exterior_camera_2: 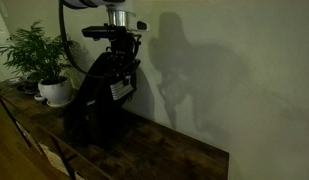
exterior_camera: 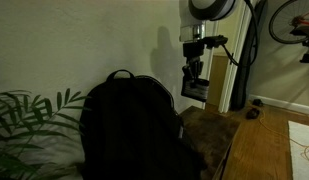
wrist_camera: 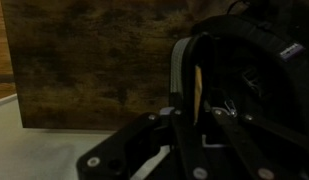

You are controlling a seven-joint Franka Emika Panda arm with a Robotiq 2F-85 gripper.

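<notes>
A dark, flat, boxy item (exterior_camera: 196, 91) hangs below my gripper (exterior_camera: 193, 76), which is shut on its upper part. From the wrist view, the same item (wrist_camera: 182, 70) appears edge-on, with a grey side and a tan strip near the fingers; what it is cannot be made out. A large black backpack (exterior_camera: 134, 125) stands upright against the wall, to the left of the gripper in exterior view 1. The opened-looking dark bag (wrist_camera: 259, 75) fills the right of the wrist view. The held item is apart from the tabletop.
A dark wooden tabletop (exterior_camera_2: 174, 155) runs along the wall, with bare room beside the backpack. A potted plant (exterior_camera_2: 56, 92) stands on the bag's far side. Wooden floor (exterior_camera: 256, 150) lies past the table edge.
</notes>
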